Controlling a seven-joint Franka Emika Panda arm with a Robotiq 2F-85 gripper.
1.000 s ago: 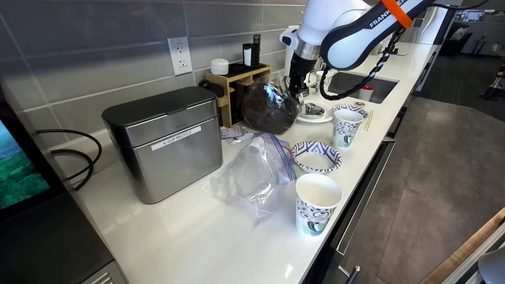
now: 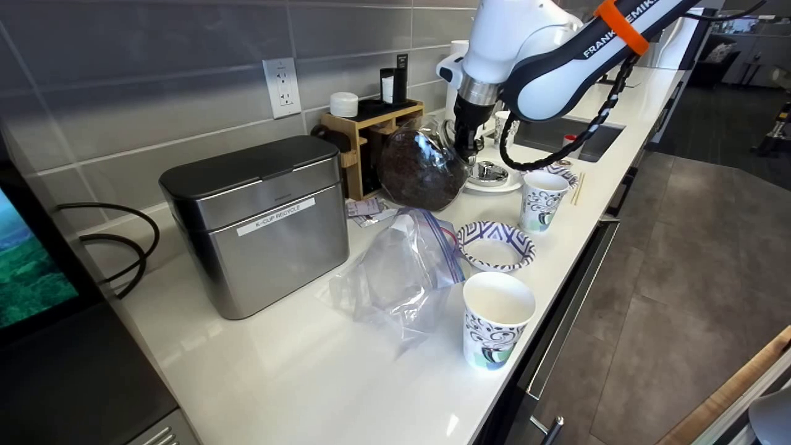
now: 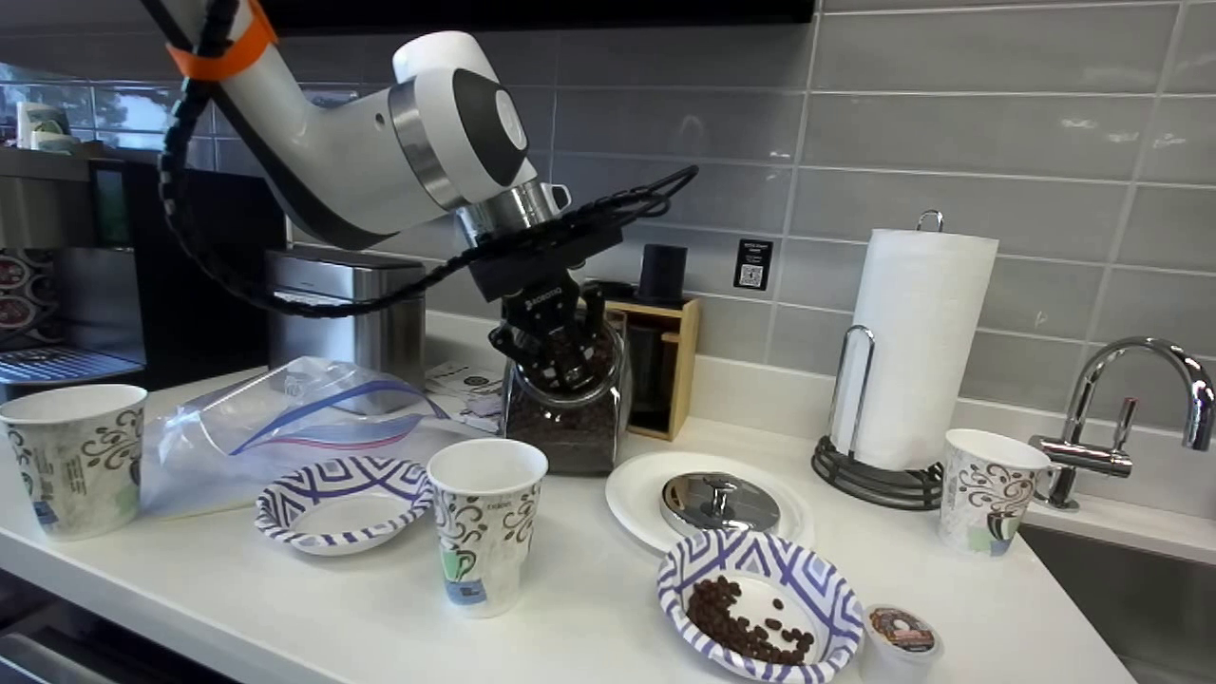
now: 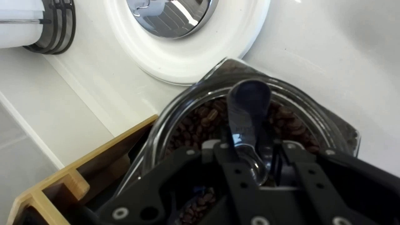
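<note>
A square glass jar (image 3: 570, 439) of dark coffee beans stands on the counter, its wide mouth uncovered. My gripper reaches down into that mouth, with its fingers shut on a dark translucent scoop (image 4: 245, 107). The scoop's rounded handle end shows above the beans (image 4: 193, 131) in the wrist view; its lower part is mostly hidden by the fingers. The shiny metal lid (image 3: 718, 503) rests on a white plate (image 3: 630, 492) beside the jar. Closer to the front, a patterned paper bowl (image 3: 815, 566) holds a small heap of beans.
A wooden rack (image 3: 683, 370) stands right behind the jar. Paper cups (image 3: 484, 524), an empty patterned bowl (image 3: 342, 513) and a clear plastic bag (image 2: 404, 267) crowd the counter on one side; a paper towel roll (image 3: 918, 342) and the sink (image 3: 1094, 581) lie on the other.
The arm and gripper have dipped slightly at the jar's mouth in exterior view 1. The jar, bag, cups and bowls look unmoved.
</note>
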